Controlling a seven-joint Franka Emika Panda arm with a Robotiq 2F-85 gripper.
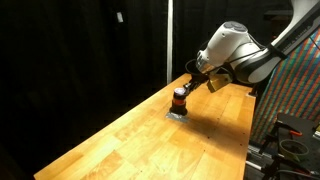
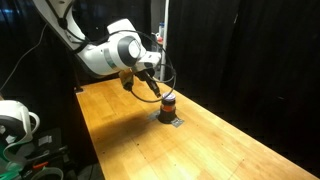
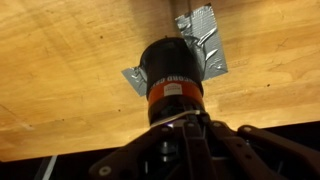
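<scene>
A black cylinder with an orange-red band [image 3: 174, 90] stands on the wooden table, fixed down with silver tape [image 3: 203, 38]. Exterior view 1 shows the cylinder [image 1: 179, 98] upright near the table's middle. My gripper [image 1: 191, 87] is beside its top on the right, with the hand slanting up and away. In the wrist view my gripper is shut at the lower edge of the cylinder. A thin pale band [image 3: 172, 118] runs across the cylinder there and into the fingers. In exterior view 2 the cylinder [image 2: 167, 107] is just beyond my gripper [image 2: 156, 93].
Bare wooden table [image 1: 120, 140] stretches out to the left and front. Dark curtains [image 2: 240, 70] stand behind it. A cable hangs in a loop around the arm in exterior view 2. A thin pole [image 1: 169, 40] rises behind the table.
</scene>
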